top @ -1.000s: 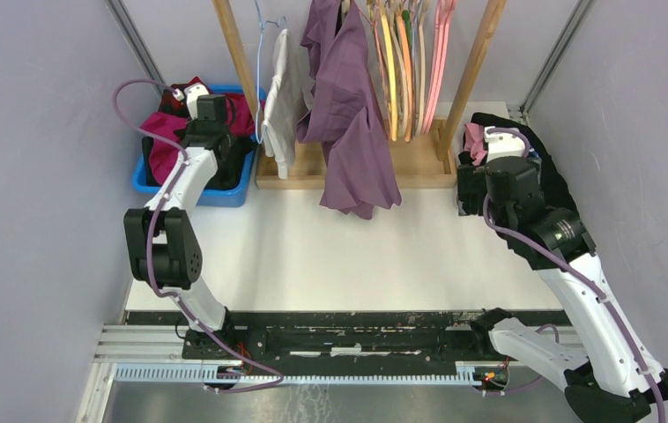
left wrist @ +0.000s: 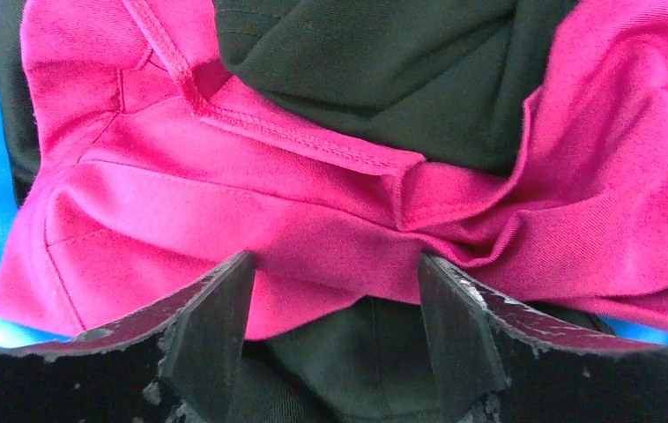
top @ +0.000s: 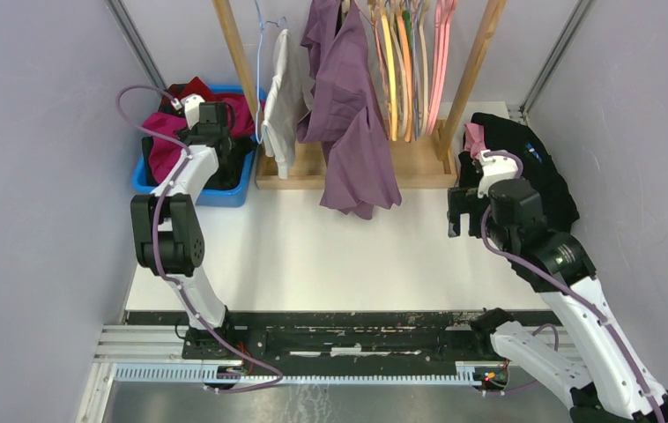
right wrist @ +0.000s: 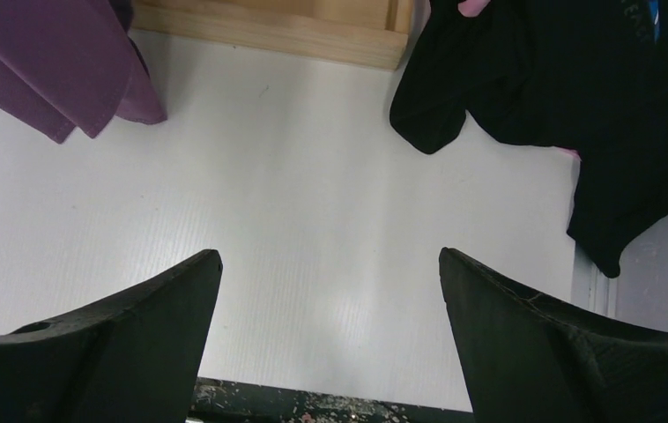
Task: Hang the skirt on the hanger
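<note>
Magenta cloth [left wrist: 313, 233] fills much of the left wrist view, folded and creased, with black cloth above and below it. My left gripper is part open, its two fingertips against or just over the magenta folds; whether any cloth is between them is not clear. In the top view this gripper is over the blue basket [top: 223, 199] at the left. My right gripper stands open above the bare white table, nothing between its fingers. Several hangers [top: 403, 70] in various colours hang on the rack.
A purple garment [top: 357, 159] and a white garment [top: 285, 106] hang from the wooden rack [top: 423, 163]. Black clothing [right wrist: 533, 79] lies at the right wall with a bit of pink cloth [top: 475, 139]. The middle of the white table [top: 348, 264] is free.
The left arm has moved only slightly over the basket. The hanging garments look unchanged.
</note>
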